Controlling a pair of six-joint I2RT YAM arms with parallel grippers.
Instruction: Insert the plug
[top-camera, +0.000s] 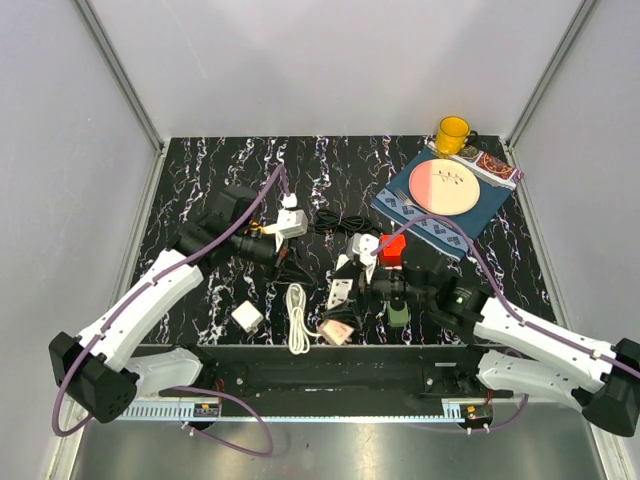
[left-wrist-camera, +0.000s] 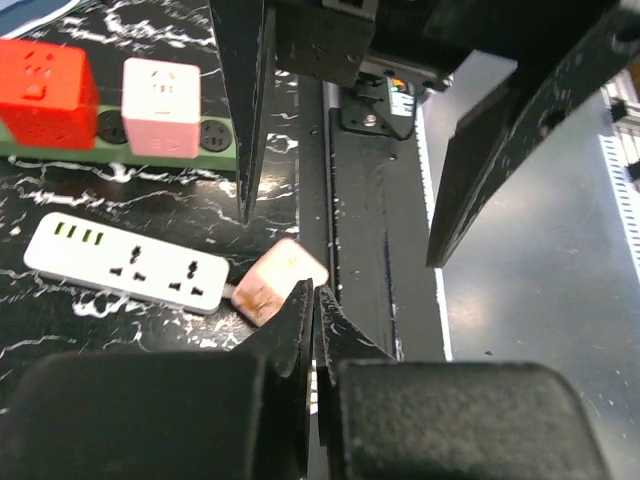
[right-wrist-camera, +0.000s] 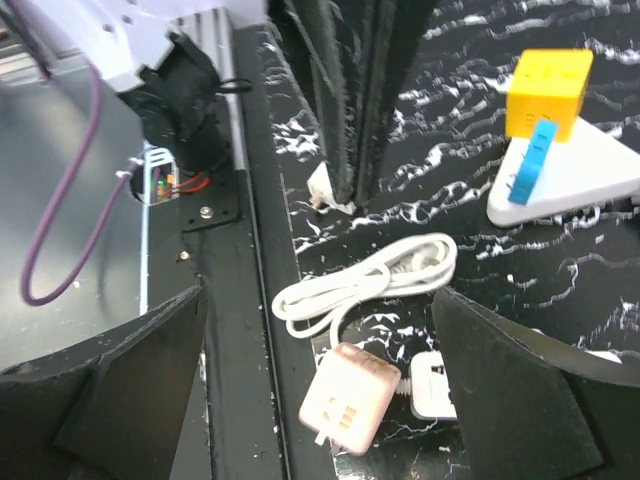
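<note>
The plug, a beige-pink cube (top-camera: 335, 331) with a white cord, lies near the table's front edge, beside the near end of a white power strip (top-camera: 340, 290). Slots show on its face in the right wrist view (right-wrist-camera: 349, 398). My left gripper (top-camera: 305, 277) is shut, apart from the cube, with nothing visible between its fingertips. The right gripper stands wide open above cube and strip, its gap empty. Its two dark fingers (left-wrist-camera: 250, 120) also appear in the left wrist view. In the top view the right hand partly hides strip and cube.
A coiled white cord (top-camera: 298, 320) lies left of the cube, a white block (top-camera: 247, 316) farther left. Red (left-wrist-camera: 45, 95) and pink (left-wrist-camera: 162, 105) cubes sit on a green strip (left-wrist-camera: 222, 155) at right. A plate (top-camera: 444, 187) and mug (top-camera: 453, 134) stand back right.
</note>
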